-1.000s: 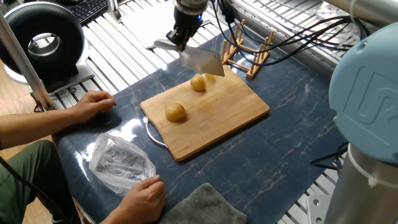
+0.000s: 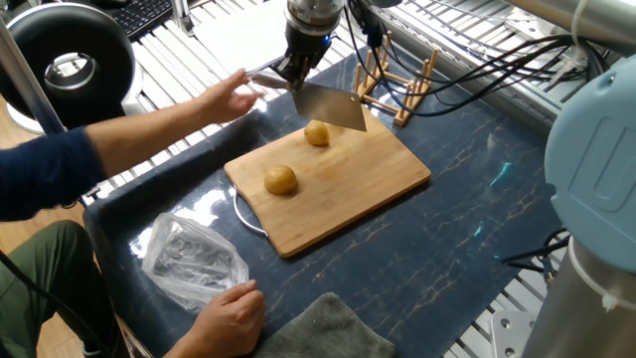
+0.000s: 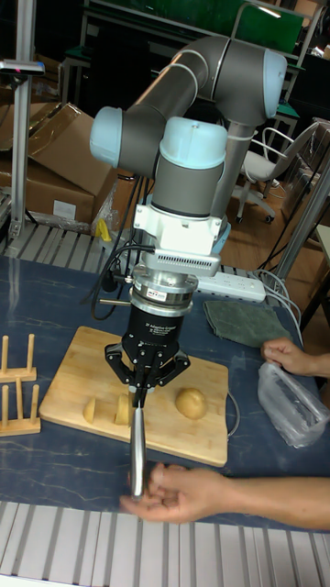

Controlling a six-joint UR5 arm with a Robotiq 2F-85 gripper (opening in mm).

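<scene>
My gripper point(image 2: 288, 78) is shut on a cleaver point(image 2: 334, 107), its broad metal blade held above the far side of the wooden cutting board point(image 2: 348, 184). A whole potato point(image 2: 280, 180) rests on the board's near left part. Beyond it lies a cut potato piece point(image 2: 316, 133), with the blade above and partly covering what lies behind. The other exterior view shows the cut piece point(image 3: 122, 409) and a smaller wedge point(image 3: 90, 409) apart on the board. A person's hand point(image 2: 231, 97) is at the cleaver's handle end; whether it touches I cannot tell.
A wooden rack point(image 2: 402, 89) stands behind the board. The person's other hand point(image 2: 231, 316) is by a clear plastic bag point(image 2: 189, 264), and a grey cloth point(image 2: 328, 333) lies at the front edge. Dark table surface right of the board is clear.
The person's hand has risen from the table's left edge to the cleaver's handle. My gripper and cleaver have shifted slightly right and down. Potatoes and board have stayed put.
</scene>
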